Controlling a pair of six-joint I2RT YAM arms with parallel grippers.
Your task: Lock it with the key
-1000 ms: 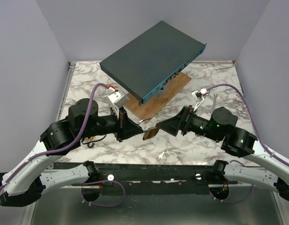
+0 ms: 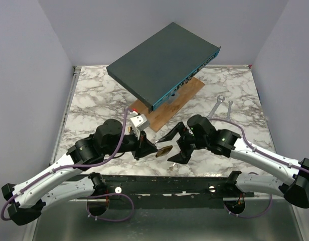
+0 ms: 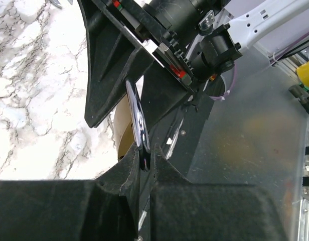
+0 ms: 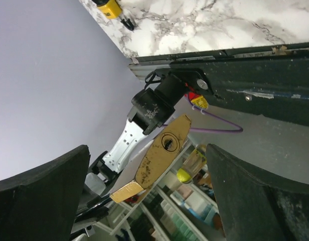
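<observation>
A brass padlock (image 2: 163, 151) hangs in the air over the front of the marble table. My left gripper is shut on its chrome shackle (image 3: 138, 113). Facing me in the right wrist view is the brass face of the padlock (image 4: 157, 158), with a round keyhole (image 4: 168, 142) that shows no key in it. My right gripper stands open; its fingers (image 4: 41, 188) lie to either side of the padlock without visibly gripping it. On the tabletop, a small pale key-like piece (image 2: 173, 164) is mostly covered by the lower right finger.
A large dark rack unit (image 2: 164, 63) overhangs the wooden board (image 2: 189, 93) at the back. Wrenches (image 2: 216, 106) lie at the right. A dark rail (image 2: 154, 186) runs along the front edge. Bare marble (image 2: 94, 95) stretches at the back left.
The right gripper has turned and spread its fingers around the padlock, shifting towards the front left. My left gripper has moved down and slightly right, the padlock moving and tilting with it.
</observation>
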